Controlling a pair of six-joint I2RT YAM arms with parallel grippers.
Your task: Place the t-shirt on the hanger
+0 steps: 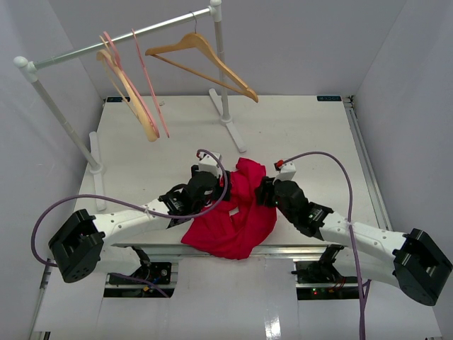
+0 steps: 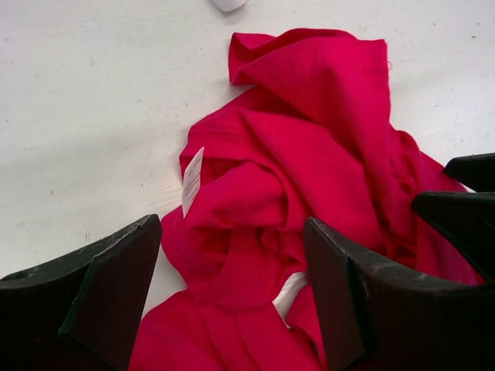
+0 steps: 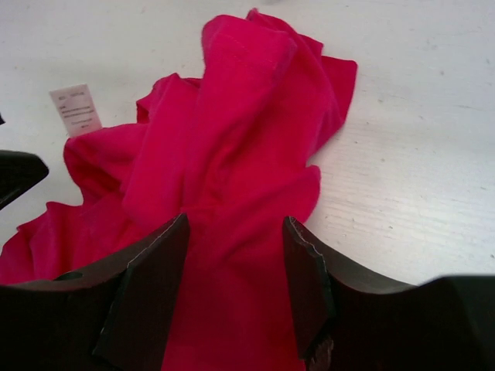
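A crumpled red T-shirt (image 1: 237, 230) (image 2: 309, 116) (image 3: 232, 116) lies on the white table, a white label showing in both wrist views. Both grippers are over it: my left gripper (image 1: 216, 188) at its left upper part, open, fabric visible between and beyond its fingertips; my right gripper (image 1: 265, 195) at its right side, open above the cloth. A wooden hanger (image 1: 198, 44) hangs from the rail at the upper middle of the top view.
The clothes rail (image 1: 85, 53) spans the back left, with more hangers (image 1: 145, 124) and white feet (image 1: 98, 184) on the table. Bare table lies left and right of the shirt.
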